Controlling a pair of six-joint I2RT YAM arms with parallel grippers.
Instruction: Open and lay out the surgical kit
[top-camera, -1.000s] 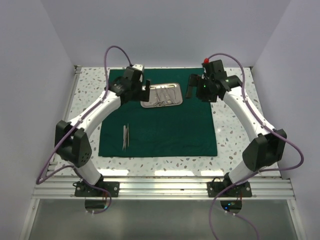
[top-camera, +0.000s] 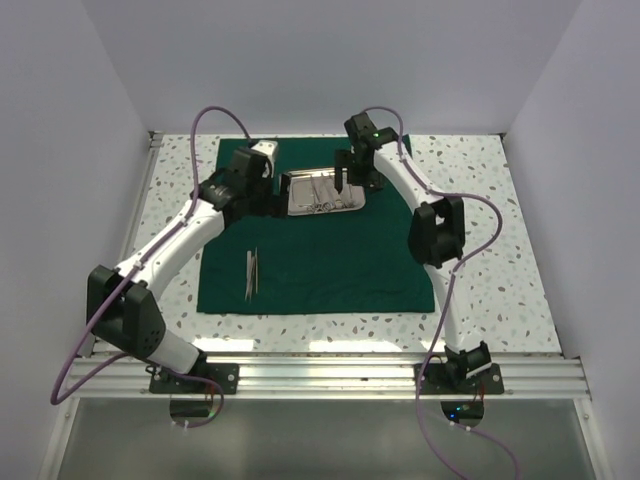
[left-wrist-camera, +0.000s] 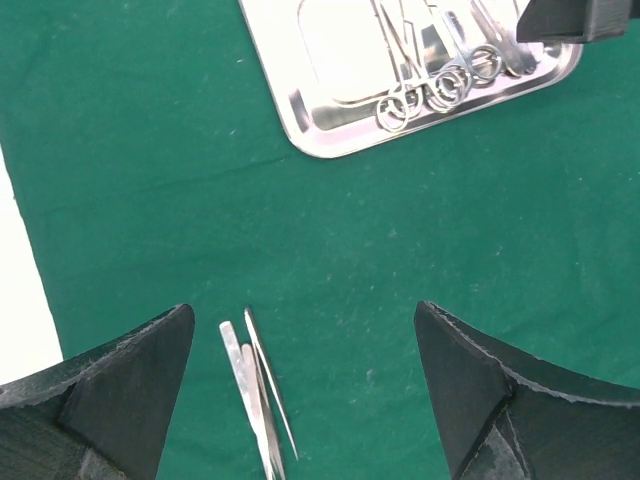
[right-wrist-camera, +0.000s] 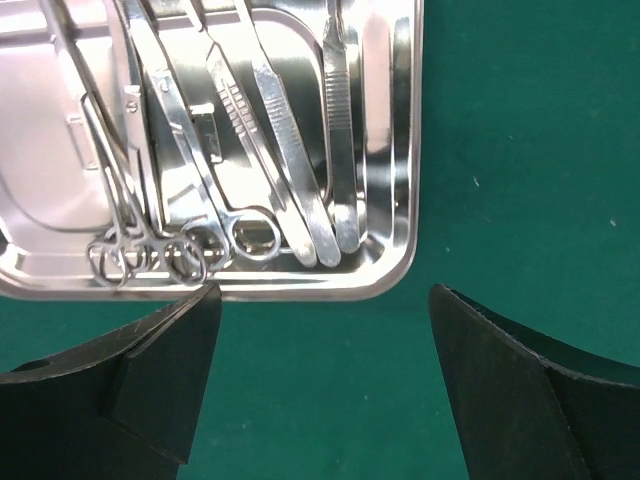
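A steel tray (top-camera: 310, 173) lies toward the back of the green cloth, holding scissors (right-wrist-camera: 256, 233), forceps (right-wrist-camera: 290, 150) and other long instruments. My right gripper is over the tray's right end, fingers apart with nothing between them. My left gripper is open, left of the tray, empty. Several slim instruments (left-wrist-camera: 247, 393) lie side by side on the cloth's left half, toward the front.
The green cloth (top-camera: 340, 270) has a wide bare area in front of the tray and to the right. The speckled table (top-camera: 480, 250) shows around it, with walls on both sides.
My right arm has swung left and back, bringing its gripper over the tray's right end. My left arm has shifted slightly left and toward the front. The instruments lie as before.
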